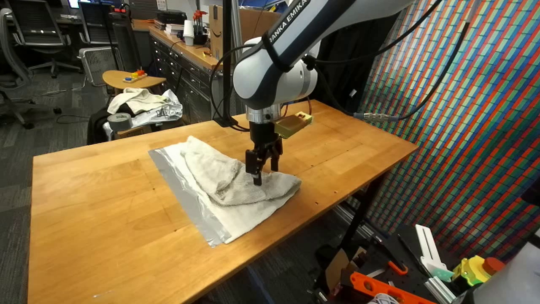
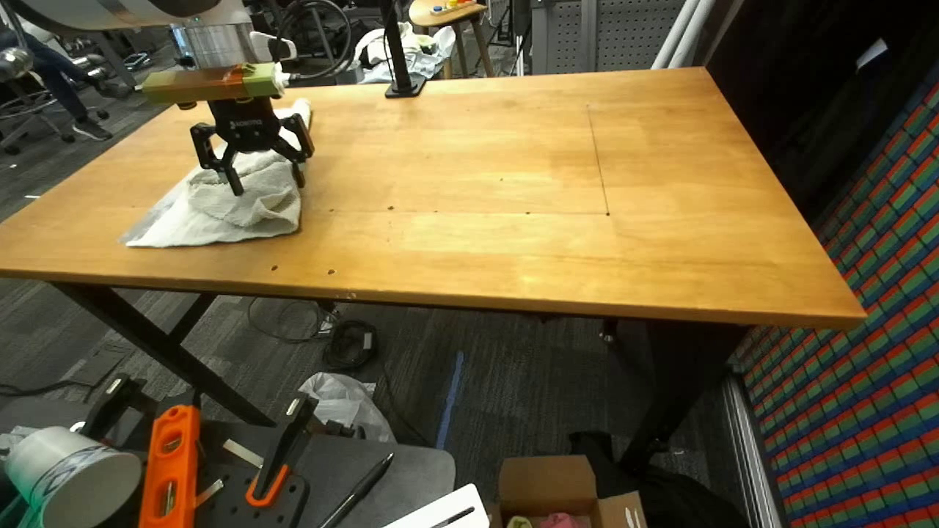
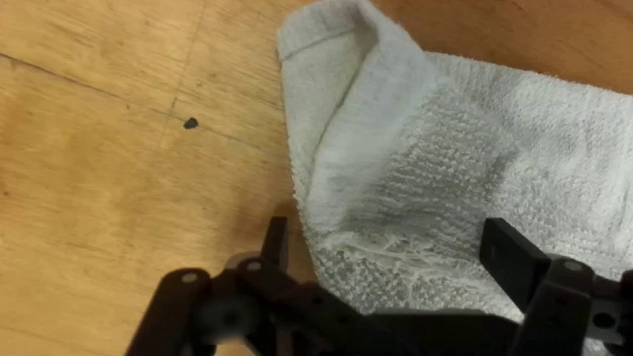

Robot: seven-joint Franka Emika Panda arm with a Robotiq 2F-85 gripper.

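A whitish towel [image 1: 222,177] lies crumpled and partly folded over itself on the wooden table, with a strip of silver tape [image 1: 190,200] along one edge. My gripper is open and points down at the towel's edge. In the wrist view the left finger [image 3: 276,243] is over bare wood just outside the towel edge, while the right finger [image 3: 511,261] is over the cloth. A raised fold of the towel [image 3: 380,118] shows ahead of the fingers. Whether the fingertips touch cloth or table, I cannot tell.
Much of the table [image 2: 493,176] is clear, on the far side from the towel in the second exterior view. A black post [image 2: 400,53] stands at the table's back edge. An orange tool [image 2: 169,466] lies on a separate dark surface in front.
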